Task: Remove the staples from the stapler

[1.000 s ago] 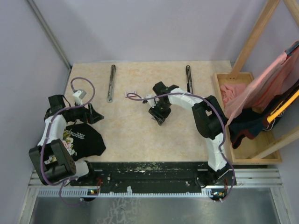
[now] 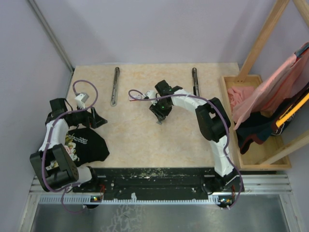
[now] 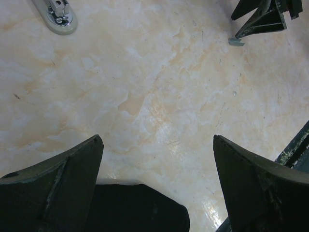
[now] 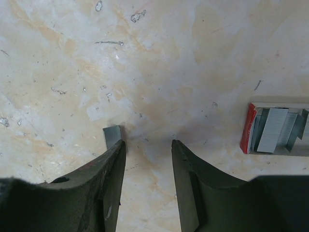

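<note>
A long, slim stapler (image 2: 115,87) lies at the back left of the table; the left wrist view shows only the metal end of the stapler (image 3: 60,18). A short grey staple strip (image 2: 159,123) rests on the table near the middle. My right gripper is low over the table, its fingers apart and nothing between them. Its left finger (image 4: 113,166) partly covers the staple strip (image 4: 112,135), which lies outside the gap; touching or not, I cannot tell. On the far left, my left gripper is open and empty above the table.
Behind the right gripper is a red and white box of staples (image 4: 277,129). A second dark, slim object (image 2: 195,82) lies at the back right. Black cloth (image 2: 89,145) covers the front left, and a wooden crate (image 2: 263,167) stands right. Front middle is clear.
From a second ago, my right gripper has shifted back and left. The left arm is unmoved.
</note>
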